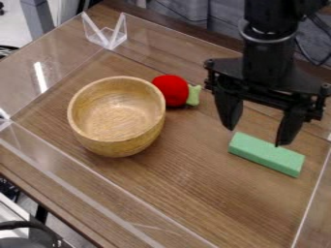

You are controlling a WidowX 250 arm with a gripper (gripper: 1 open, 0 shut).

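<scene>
My gripper (pixel 262 118) fills the upper right of the camera view, two dark fingers hanging apart over the table, open with nothing visible between them. Just below it a mint-green block (pixel 265 155) lies flat on the wood. To the left sit a wooden bowl (pixel 116 111), empty, and a red round object (pixel 173 89) with a small green part at its right side.
The wooden table (pixel 142 194) has free room at the front and left. A clear plastic item (pixel 106 31) stands at the back left. Dark cables show at the top right and bottom left edges.
</scene>
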